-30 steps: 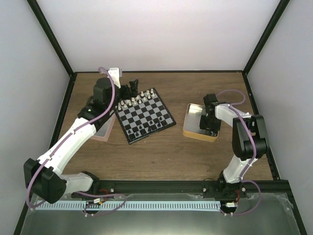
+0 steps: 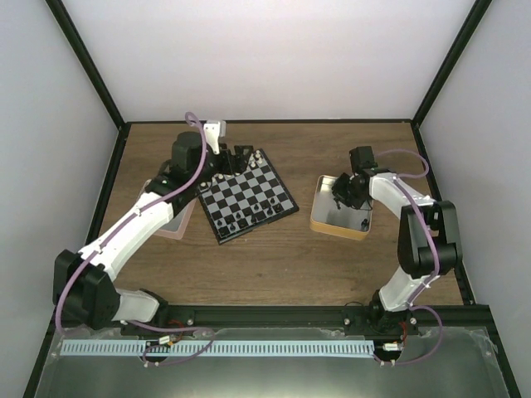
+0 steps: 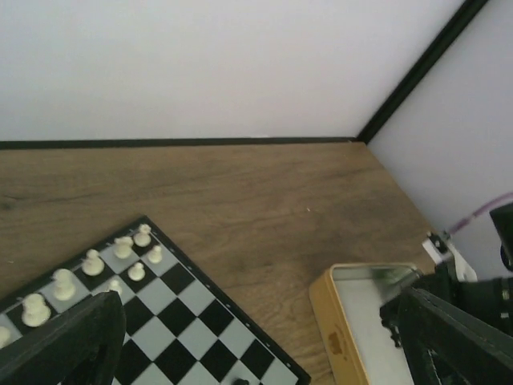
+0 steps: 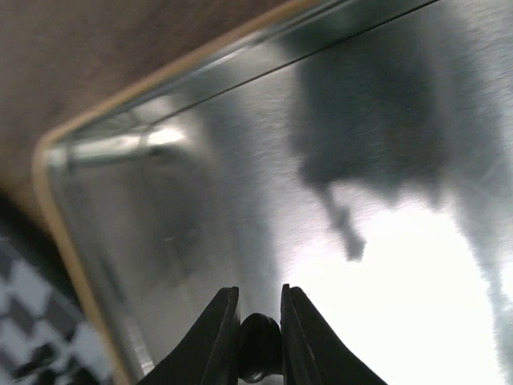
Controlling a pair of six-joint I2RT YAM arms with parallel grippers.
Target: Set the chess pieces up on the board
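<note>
The chessboard [image 2: 246, 200] carries white pieces along its upper-left side and black pieces along its lower side; white pawns [image 3: 136, 272] show in the left wrist view. My left gripper [image 2: 236, 159] hangs open over the white pieces' end, nothing between its fingers. My right gripper [image 2: 340, 196] is over the light-brown bin right of the board, with a black piece [image 4: 259, 348] between its fingertips, low in the right wrist view; how firmly it is held cannot be told.
A pinkish container [image 2: 173, 230] is at the board's left, partly under the left arm. Bare table [image 2: 257, 265] lies in front of the board and between board and bin.
The left arm has moved a little rightward over the board. The right gripper has shifted up and left within the bin's area.
</note>
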